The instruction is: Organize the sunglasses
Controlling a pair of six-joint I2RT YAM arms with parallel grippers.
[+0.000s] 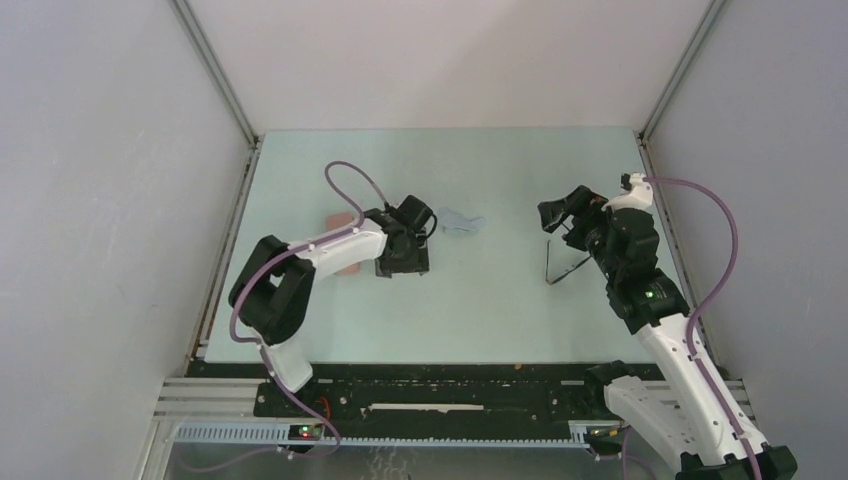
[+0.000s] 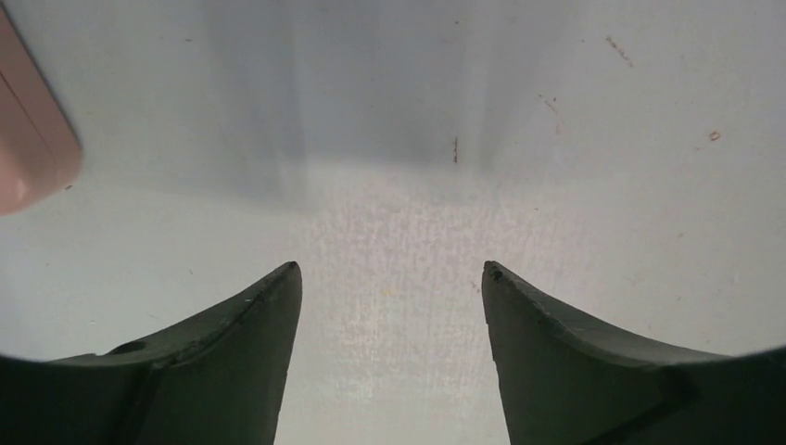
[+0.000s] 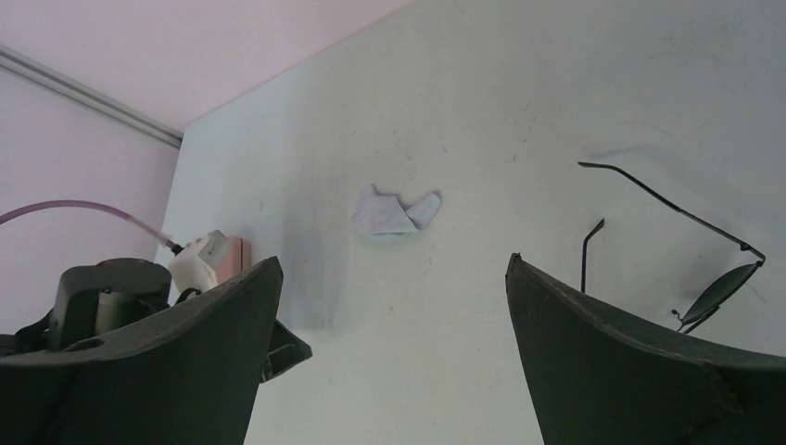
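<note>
My left gripper hangs over bare table beside a pink case, open with nothing between its fingers; the case is partly under the arm. A pale blue cloth lies near the middle of the table. The sunglasses lie on the right, temples spread, partly hidden under my right gripper in its wrist view. My right gripper is held above the table near them, open and empty.
The pale table has free room at the back and front middle. Walls close it in at the sides and back, and a dark rail runs along the front edge.
</note>
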